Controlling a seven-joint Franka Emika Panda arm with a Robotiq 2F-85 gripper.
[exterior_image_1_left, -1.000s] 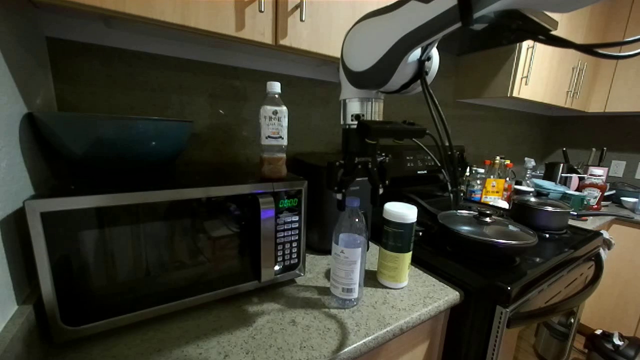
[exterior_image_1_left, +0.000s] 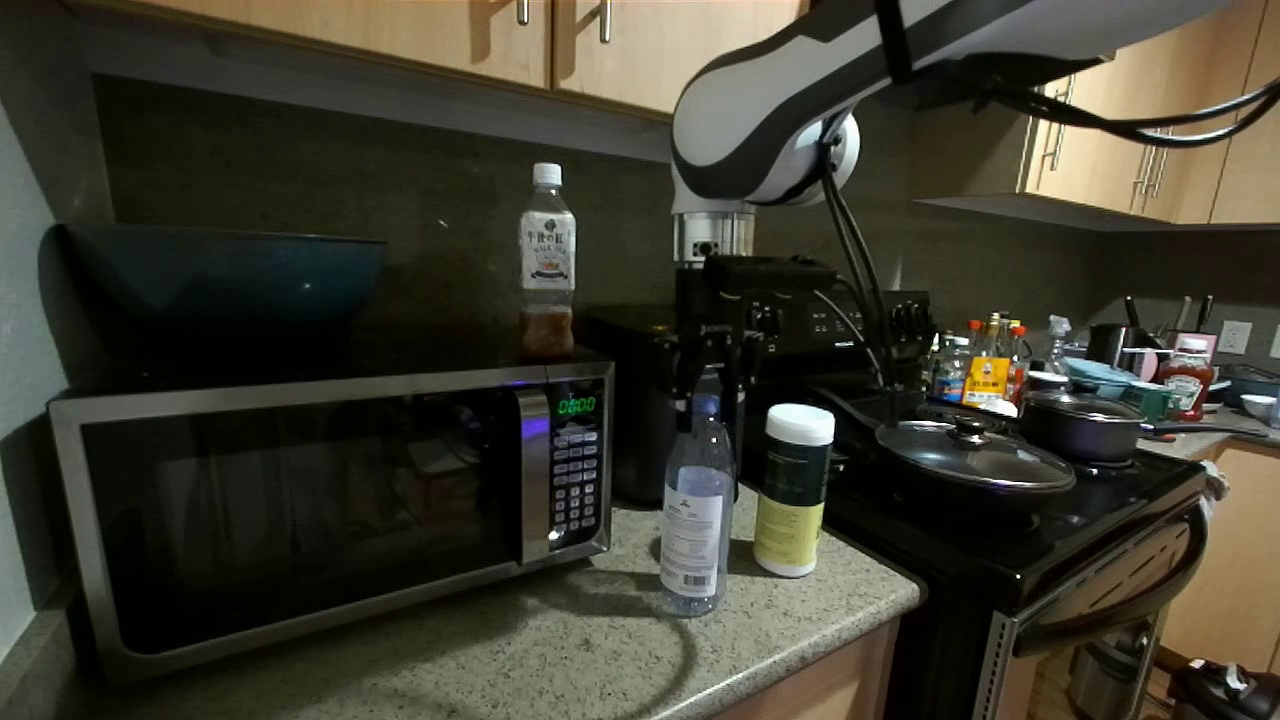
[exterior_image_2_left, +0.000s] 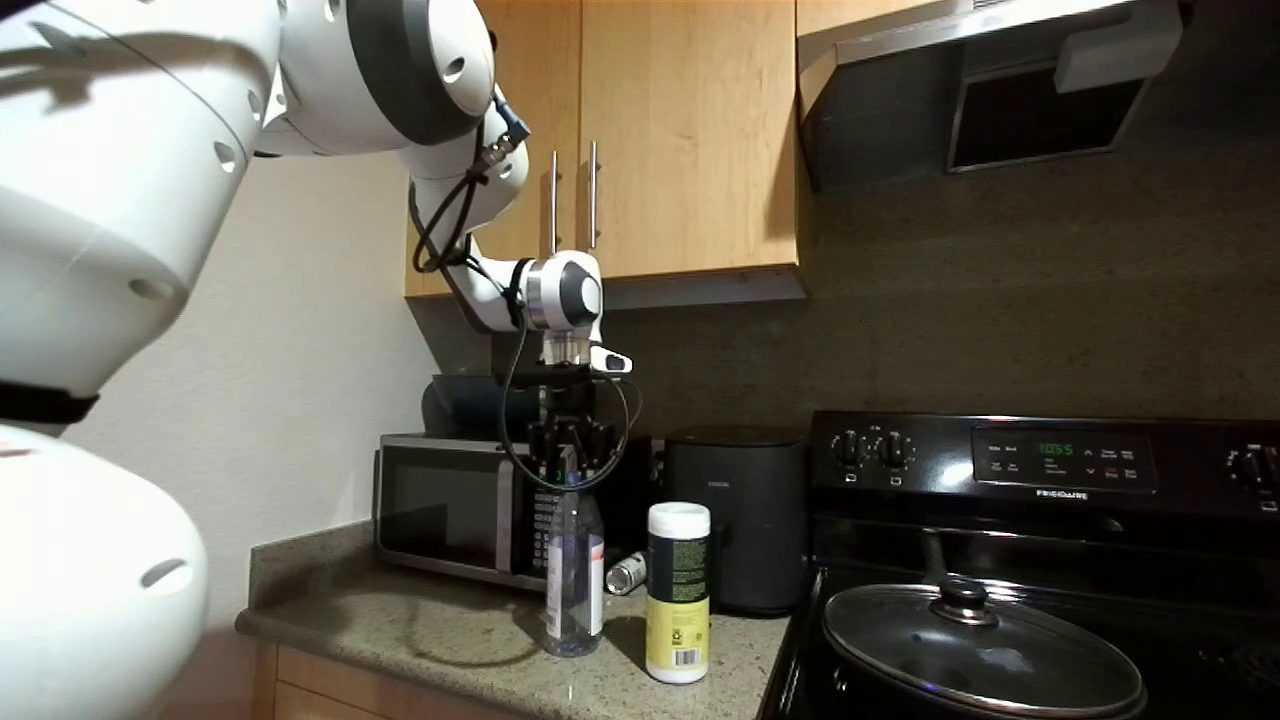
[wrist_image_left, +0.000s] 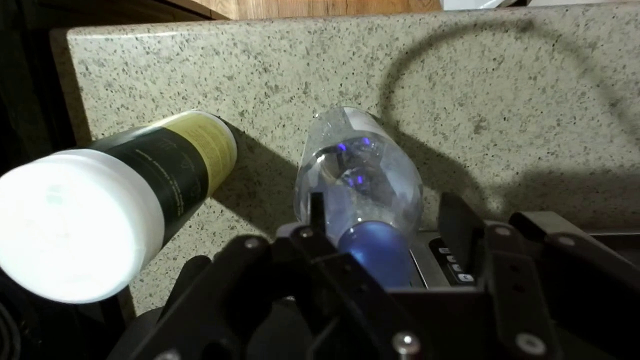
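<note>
A clear plastic bottle with a blue cap (exterior_image_1_left: 695, 528) stands upright on the counter, right of the microwave. My gripper (exterior_image_1_left: 710, 414) points down over it, its fingers on either side of the cap. In the wrist view the blue cap (wrist_image_left: 375, 249) lies between the dark fingers, nearer the left one; a gap shows on the right, so the fingers are not closed on it. From the second exterior view, the gripper (exterior_image_2_left: 570, 462) is at the top of the bottle (exterior_image_2_left: 575, 576). Whether either finger touches the cap cannot be made out.
A white-lidded canister (exterior_image_1_left: 793, 492) stands close to the bottle. The microwave (exterior_image_1_left: 336, 504) bears a milk tea bottle (exterior_image_1_left: 548, 264) and a teal bowl (exterior_image_1_left: 240, 270). A black appliance (exterior_image_2_left: 738, 516) is behind; the stove with a lidded pan (exterior_image_2_left: 984, 648) lies right. The counter's front is clear.
The arm has moved slightly left and down in the first exterior view, bringing the fingers lower around the cap, and the fingers are closer together. The bottle and canister have not moved.
</note>
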